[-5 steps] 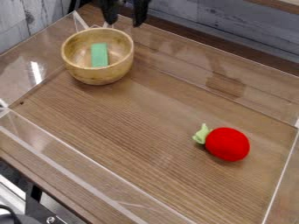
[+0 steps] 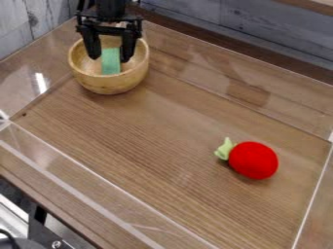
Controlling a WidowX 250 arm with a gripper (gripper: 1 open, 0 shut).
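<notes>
My black gripper (image 2: 109, 26) is at the top left, open, over a round wooden bowl (image 2: 108, 83). A light green object (image 2: 111, 60) sits inside the bowl, just below the gripper's fingers. A red strawberry-like object (image 2: 252, 160) with a pale green top lies on the wooden table at the lower right, well apart from the bowl.
The wooden table (image 2: 169, 165) is otherwise clear across its middle and lower part. A grey border runs along the left, and a wall edge crosses the top right corner.
My gripper has moved left and down toward the green object in the bowl. The bowl and red object look unmoved.
</notes>
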